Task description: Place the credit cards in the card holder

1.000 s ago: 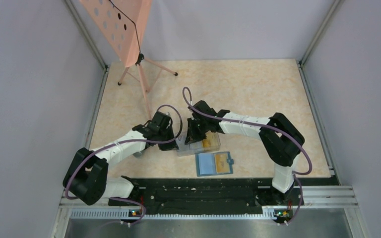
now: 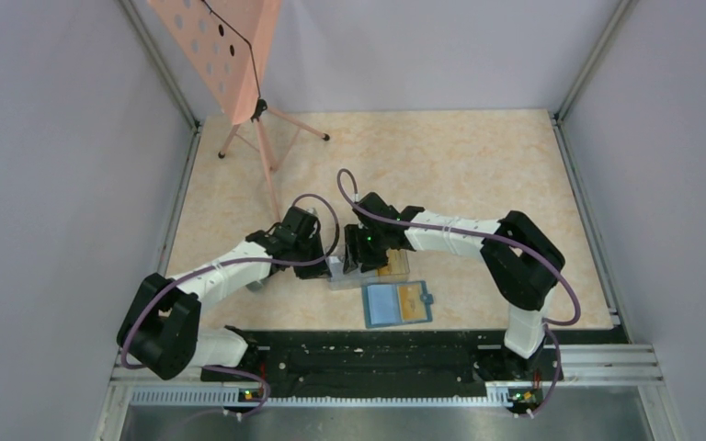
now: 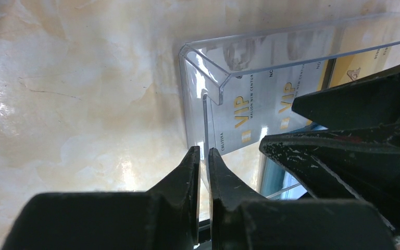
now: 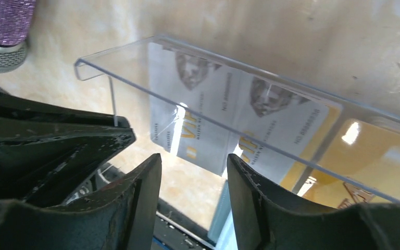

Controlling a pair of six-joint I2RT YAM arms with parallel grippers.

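Note:
A clear box [image 2: 342, 284] holds silver VIP cards [image 4: 208, 140] and a gold card [image 4: 354, 179]. My left gripper is shut on the box's near-left wall edge, which runs up between its fingertips. Right of that, my right gripper is open above the silver cards. Nothing is held between its fingers, which stand apart at the box's near side. The blue card holder [image 2: 368, 323], with a light blue pocket and a gold one, lies just in front of the box; only a sliver of it shows in the right wrist view.
A pink tripod stand [image 2: 267, 156] with a perforated panel rises at the back left. The table [image 2: 496, 165] is bare behind and to the right. Both grippers are close together over the box, the fingers nearly crossing in the left wrist view.
My right gripper has shifted slightly right and toward the table's front, now covering more of the gold card. The box moved a touch to the right. My left arm stays put.

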